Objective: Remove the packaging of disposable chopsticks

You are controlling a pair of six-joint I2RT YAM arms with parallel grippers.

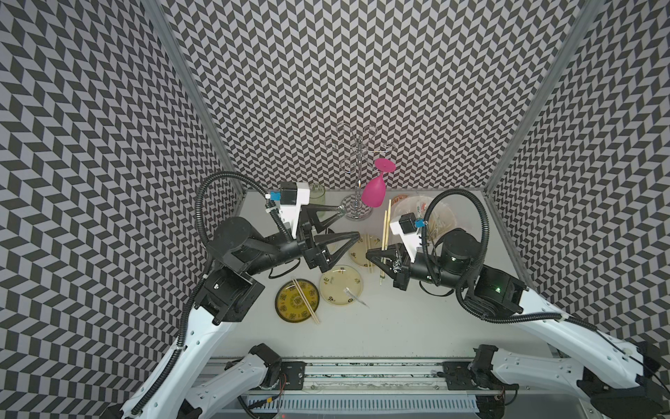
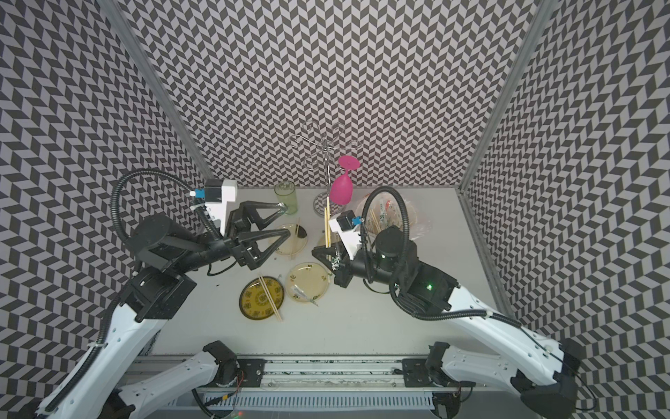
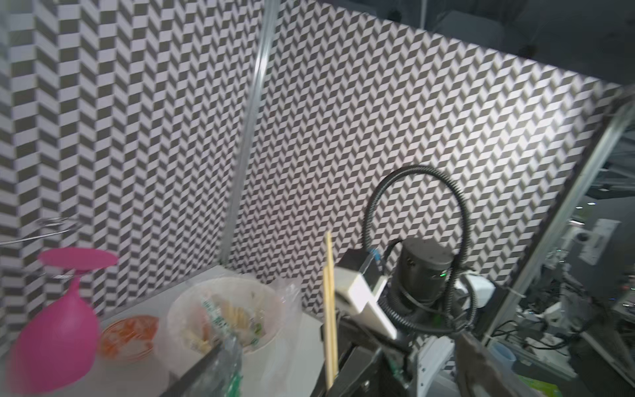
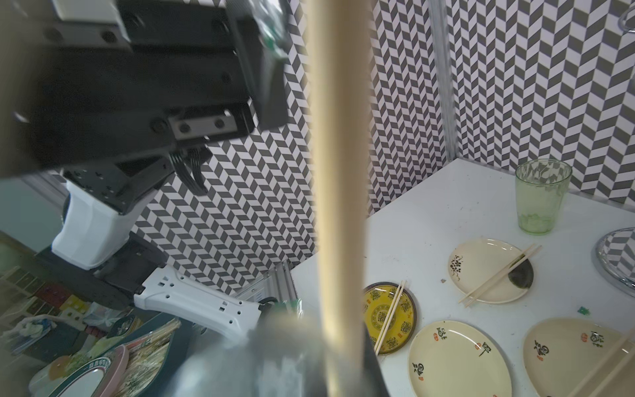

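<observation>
In the top left view my right gripper (image 1: pixel 372 255) is shut on a pair of pale chopsticks (image 1: pixel 386 223), held upright; they also stand in the left wrist view (image 3: pixel 330 317), and one fills the middle of the right wrist view. Crumpled clear wrapper bits hang at the right gripper's body. My left gripper (image 1: pixel 351 221) is open, up and to the left of the right one, with nothing held between its fingers; a bit of clear, green-marked wrapper clings by one fingertip.
Plates with chopsticks (image 4: pixel 497 274), a yellow plate (image 4: pixel 393 330), a green glass (image 4: pixel 539 198), a metal rack with a pink glass (image 1: pixel 374 188), and a bagged bowl of wrappers and chopsticks (image 3: pixel 225 317) occupy the table's middle and back. The front is clearer.
</observation>
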